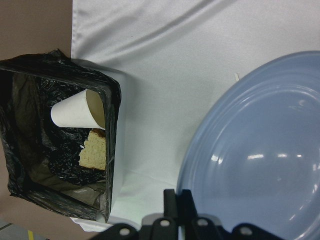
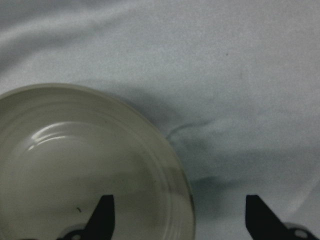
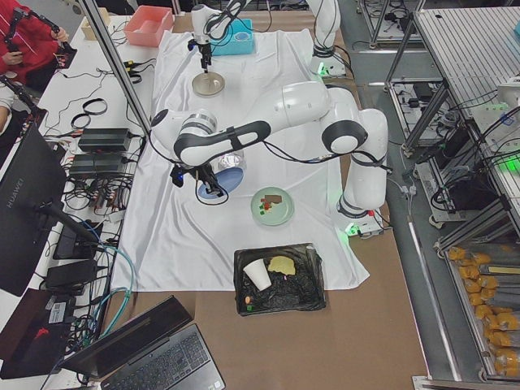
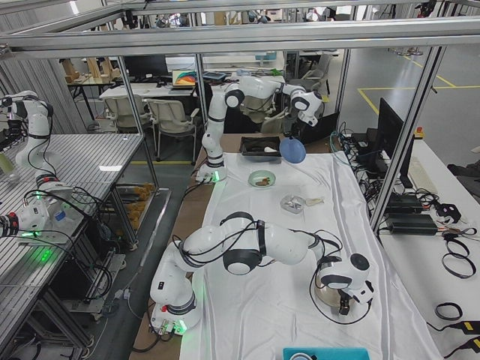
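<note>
The blue plate (image 1: 260,130) is in the air, its rim between the closed fingers of my left gripper; the camera right view shows it raised and tilted. Under my right gripper is a beige plate (image 2: 65,165) lying on the white cloth. The right gripper is open, one finger over the plate's inside and the other outside the rim. A green plate (image 3: 272,213) with small brown, red and green pieces lies on the cloth.
A black-lined bin (image 3: 301,296) holding a white cup (image 3: 257,274) and bread-like piece (image 3: 281,265) stands at one end. A clear crumpled item (image 4: 292,203) lies mid-cloth. A blue tray (image 4: 322,354) sits at the opposite end, with coral and electronics on the side table.
</note>
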